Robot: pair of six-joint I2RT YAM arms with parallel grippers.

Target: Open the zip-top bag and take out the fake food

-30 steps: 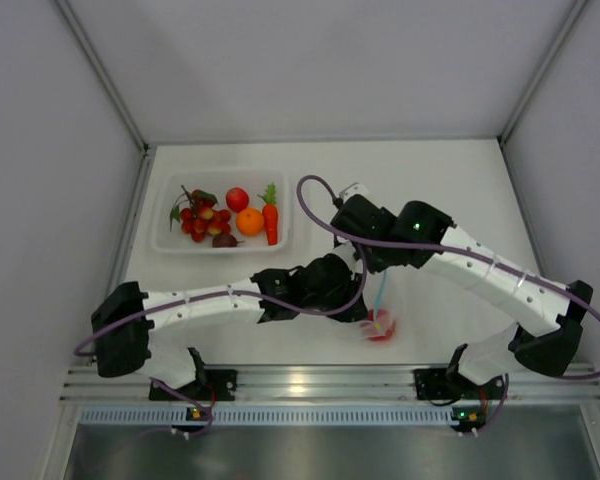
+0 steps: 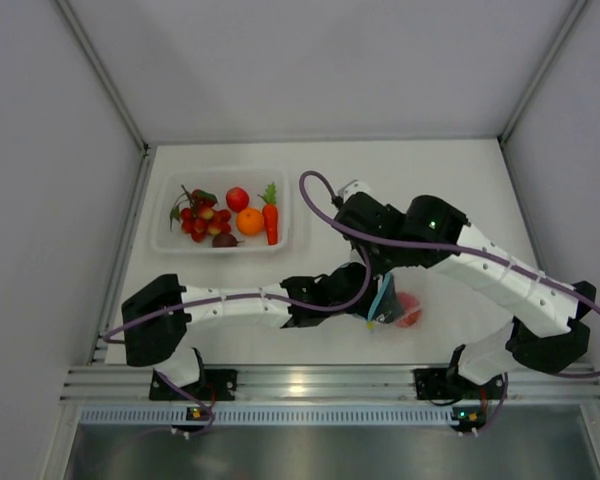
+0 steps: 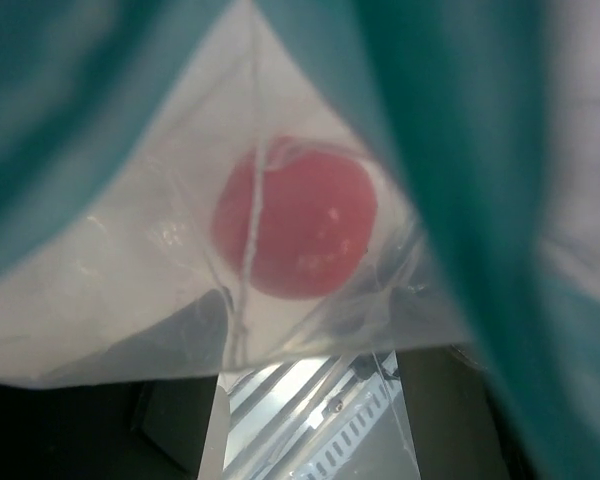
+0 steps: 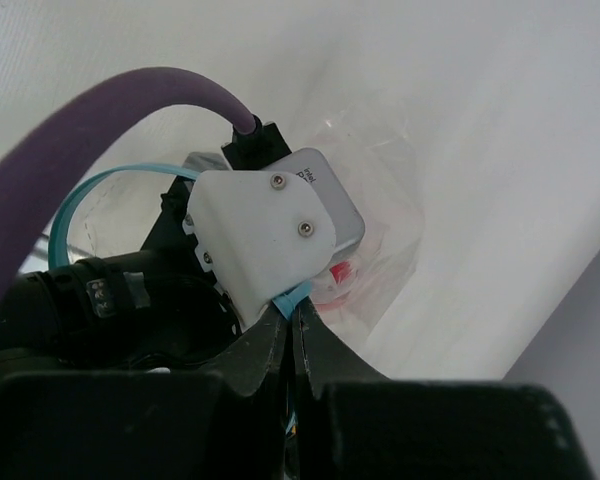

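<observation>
The clear zip bag (image 2: 404, 305) with teal strips lies front centre, under both arms in the top view. A red fake food piece (image 3: 298, 230) shows through its plastic. My right gripper is shut at a bit of the blue zip strip. My left gripper is at the bag, its fingers apart, part open; whether plastic is between them is unclear. The left gripper's white housing (image 4: 250, 240) hides much of the bag in the right wrist view.
A white bin (image 2: 170, 235) of fake fruit and vegetables stands at the back left. The table behind the right arm is clear. Walls and a front rail bound the area.
The right arm moved slightly right. My left arm has shifted rightward. The bag's red piece now sits farther right and higher in the top view.
</observation>
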